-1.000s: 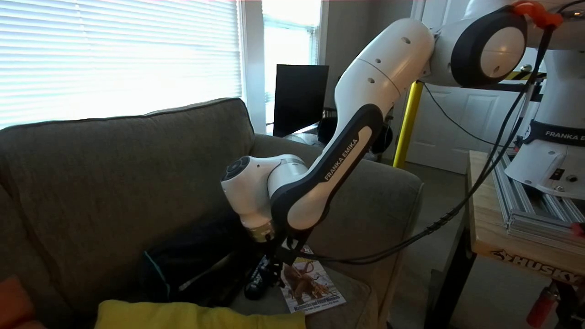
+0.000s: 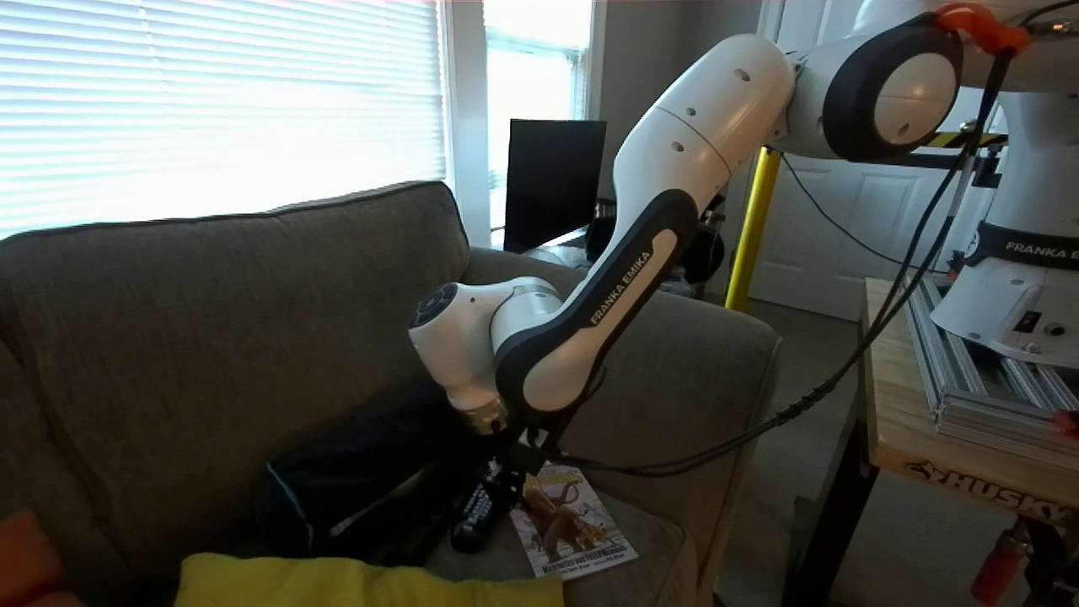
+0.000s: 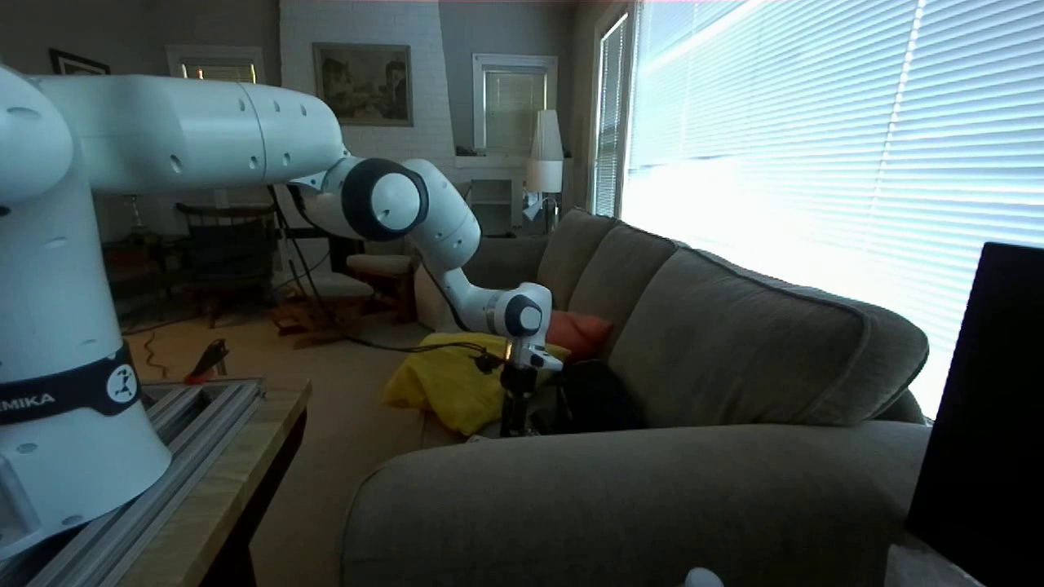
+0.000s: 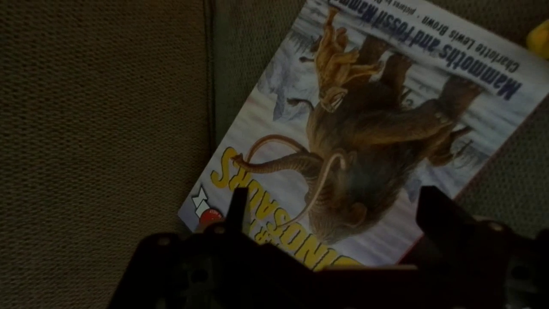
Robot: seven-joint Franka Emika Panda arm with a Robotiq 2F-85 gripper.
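A book with a mammoth on its cover lies flat on the sofa seat. From exterior view 1 the same book is seen near the sofa's right arm. My gripper is above the book's lower part in the wrist view. Its dark fingers stand wide apart, with only the cover visible between them, so it is open. Beside the book rests a long black object with small white markings, perhaps a remote; the dark gripper blends with it there.
Against the backrest lies a black bag. A yellow cloth or pillow covers the front, and an orange cushion is at the far left. The sofa arm rises close beside the book. A cable hangs from the arm.
My wrist and gripper have risen slightly, and the forearm has shifted a little to the left in exterior view 1. The book and the black object appear unmoved.
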